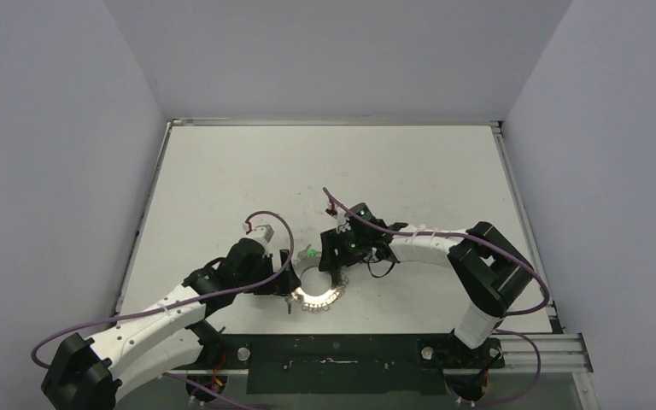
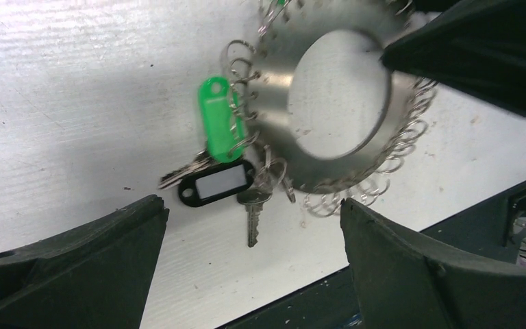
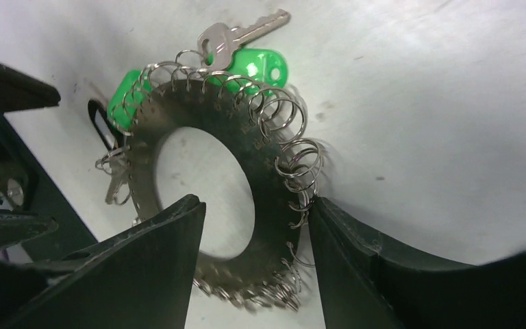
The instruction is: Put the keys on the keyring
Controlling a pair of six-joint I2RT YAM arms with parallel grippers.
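Observation:
A steel ring plate (image 1: 315,298) lined with small split rings (image 3: 291,116) lies on the white table. Keys (image 2: 253,223) and green tags (image 2: 220,120) lie along it, with a black tag (image 2: 214,184) beside them. My left gripper is open, above the keys at the plate's left side. My right gripper is over the plate's edge, one fingertip against the split rings; whether anything is between its fingers is hard to see, and the gap between them shows plate surface.
The table (image 1: 393,154) is clear behind and to the sides. A dark front rail (image 1: 333,363) runs below the table's near edge.

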